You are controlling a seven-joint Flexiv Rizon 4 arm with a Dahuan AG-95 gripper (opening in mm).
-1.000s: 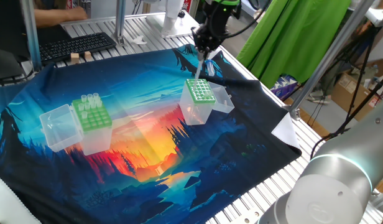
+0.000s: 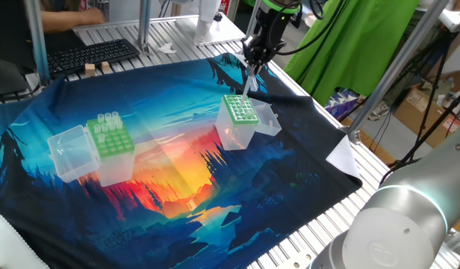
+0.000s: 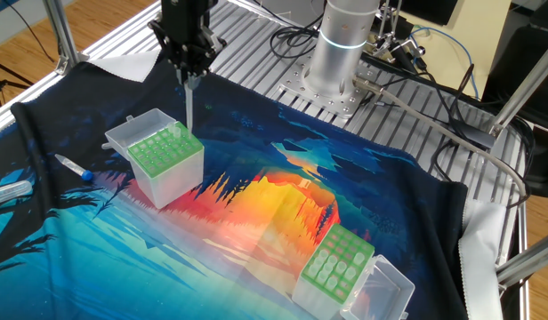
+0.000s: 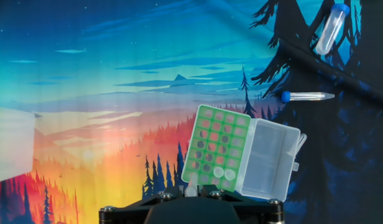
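Observation:
My gripper (image 3: pixel 192 78) is shut on a long, translucent pipette tip (image 3: pixel 189 111), which points down. In exterior view 1 the tip (image 2: pixel 249 84) slants down to the back edge of the near-arm tip box (image 2: pixel 234 136). In exterior view 2 it hangs beside the back-right corner of that box (image 3: pixel 172 185). Whether it touches the box is unclear. The box has a green grid top, mostly empty holes and an open clear lid (image 4: pixel 269 158). The wrist view shows two pale round tip tops (image 4: pixel 218 171) in the grid; the held tip (image 4: pixel 191 186) appears at its lower left corner.
A second green-topped box (image 2: pixel 116 168) holds several upright tips, its lid (image 2: pixel 73 153) open. Two blue-capped tubes, one upper (image 4: pixel 332 30) and one lower (image 4: pixel 308 96), lie on the dark cloth. Bare cloth separates the boxes.
In exterior view 1 my gripper has shifted right and slightly down with the tip. The tip's lower end now appears farther right over the box's back edge. Both boxes have stayed put.

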